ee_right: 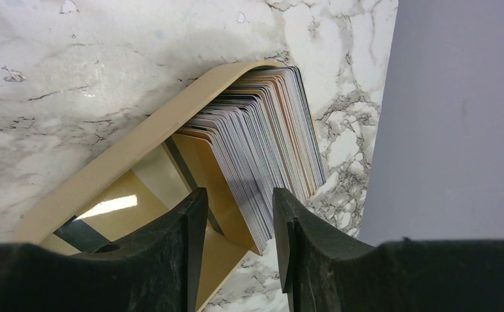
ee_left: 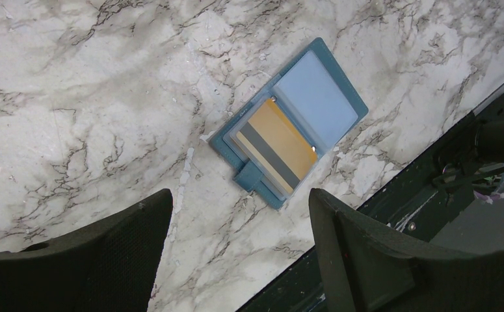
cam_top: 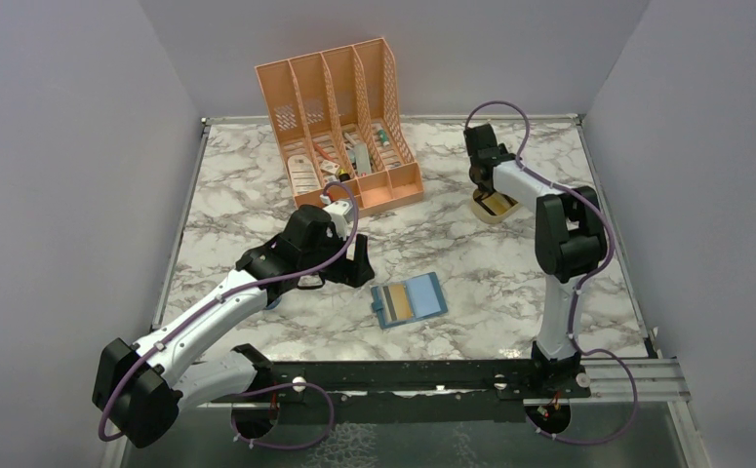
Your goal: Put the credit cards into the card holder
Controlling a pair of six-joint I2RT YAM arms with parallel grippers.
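Note:
A blue card holder [cam_top: 424,295] lies open near the front middle of the table, holding an orange card with a dark stripe [ee_left: 273,142]. In the right wrist view a tan box [ee_right: 119,156] holds a packed stack of cards [ee_right: 268,130] and some loose gold cards. My right gripper hangs over the box at the stack's near end, fingers part open; whether a card is between them I cannot tell. My left gripper stands open above the table, its fingers off the back left corner of the holder.
A peach divided organizer [cam_top: 383,185] with small items stands at the back middle, left of the box. Grey walls edge the table. The marble surface between box and holder is clear.

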